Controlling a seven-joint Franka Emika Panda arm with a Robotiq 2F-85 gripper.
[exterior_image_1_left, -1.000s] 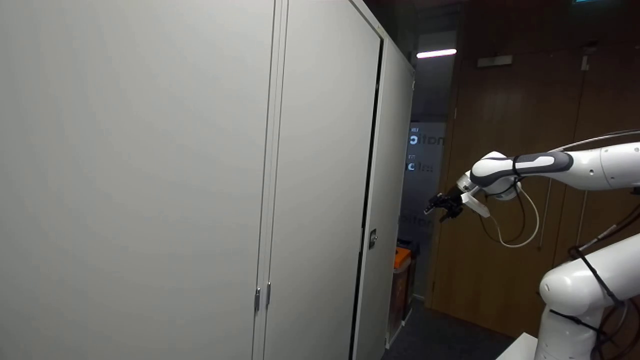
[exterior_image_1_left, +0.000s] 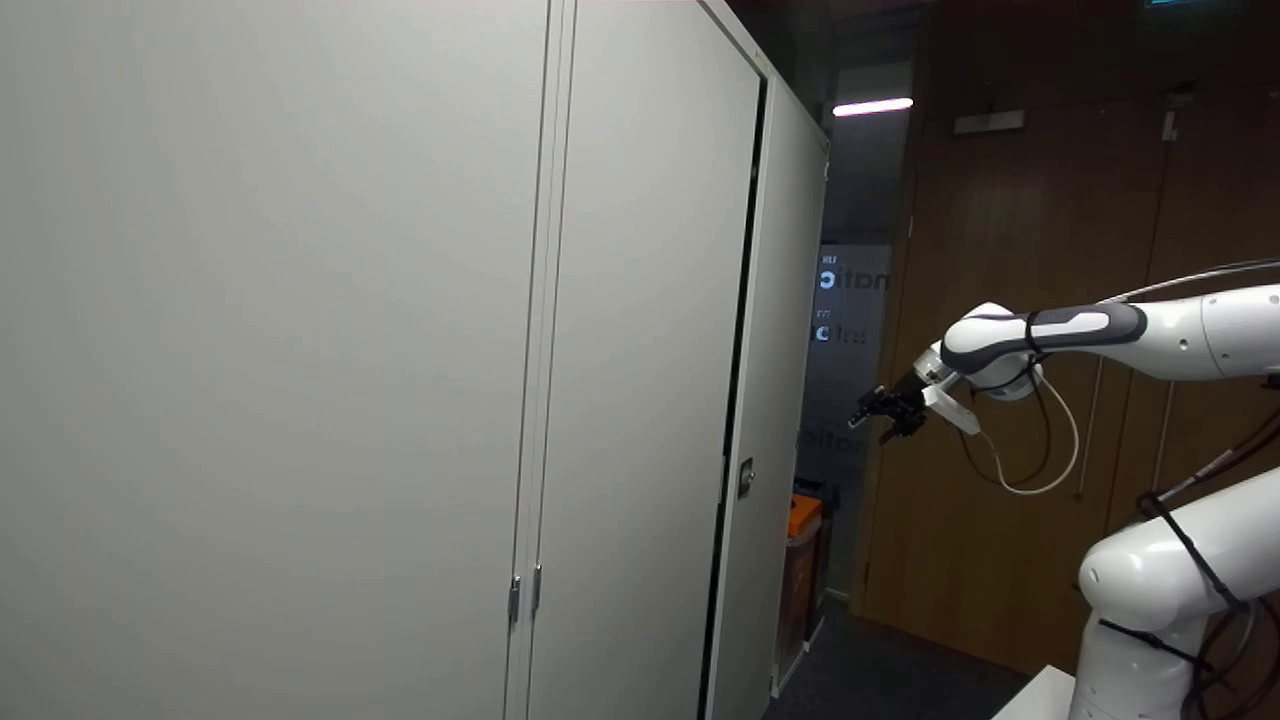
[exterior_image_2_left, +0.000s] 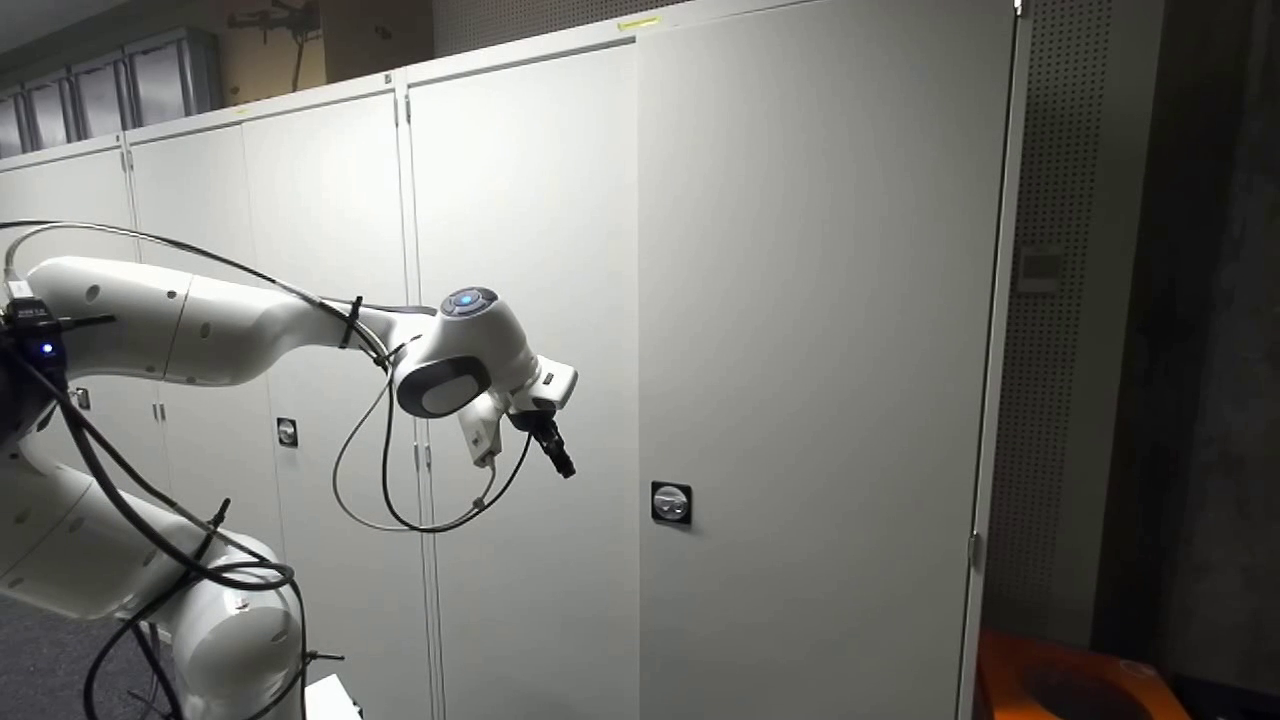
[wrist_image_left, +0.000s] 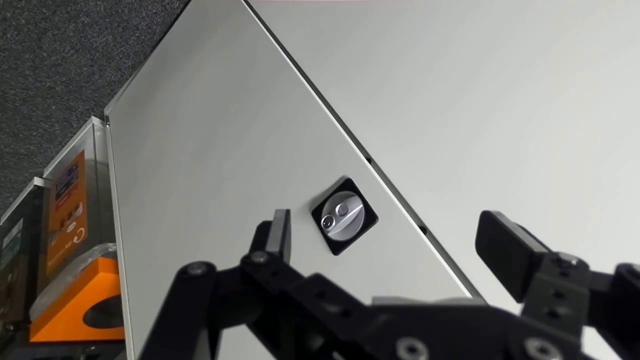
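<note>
My gripper is open, its black fingers wide apart with only air between them. Exterior view 1 has the gripper (exterior_image_1_left: 871, 430) in front of the cabinet, clear of its face. Beyond the fingertips in the wrist view, a round silver latch knob (wrist_image_left: 343, 216) sits in a black square plate. That same knob (exterior_image_2_left: 671, 503) shows to the right of and a little below the gripper in exterior view 2. It is mounted on the grey cabinet door (exterior_image_2_left: 828, 300), beside a narrow dark gap along the door's edge.
An orange-topped bin (wrist_image_left: 84, 300) stands beside the cabinet's end. More grey cabinet doors (exterior_image_2_left: 324, 240) run along the wall to the left. Dark carpet (wrist_image_left: 72, 54) covers the floor. Loose cables (exterior_image_1_left: 1068, 456) hang under the arm's wrist. The space between gripper and door is free.
</note>
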